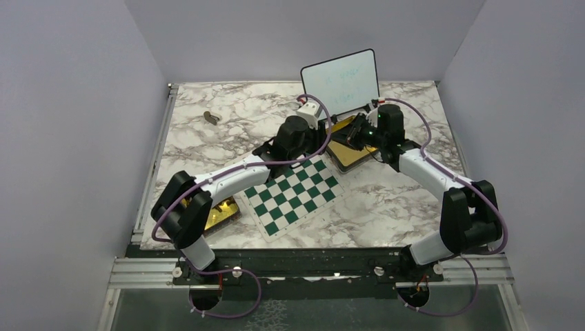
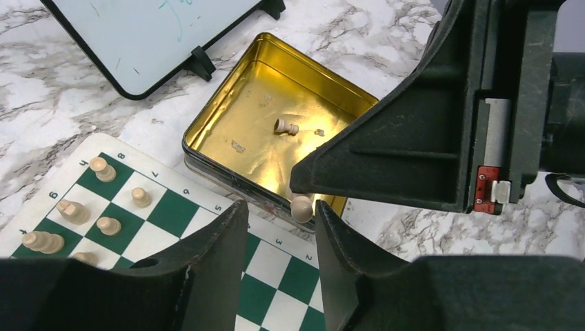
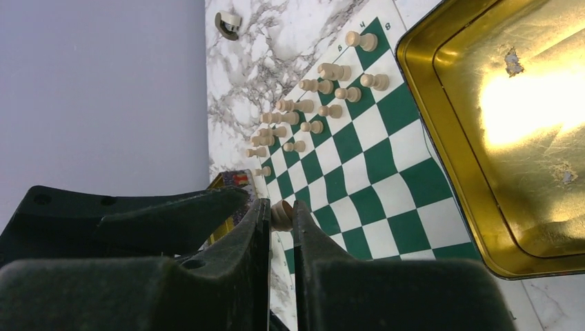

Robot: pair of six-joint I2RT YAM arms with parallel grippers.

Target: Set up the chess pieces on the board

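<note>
Above the upper edge of the chessboard my two grippers meet. My right gripper is shut on a pale chess piece. My left gripper stands part open around that piece, its fingers apart; contact is not clear. Several pale pieces stand on the board's squares. One small piece lies on its side in the gold tray beside the board.
A whiteboard stands at the back. A second gold tray sits at the left, partly under my left arm. A small object lies at the back left. The front right table is clear.
</note>
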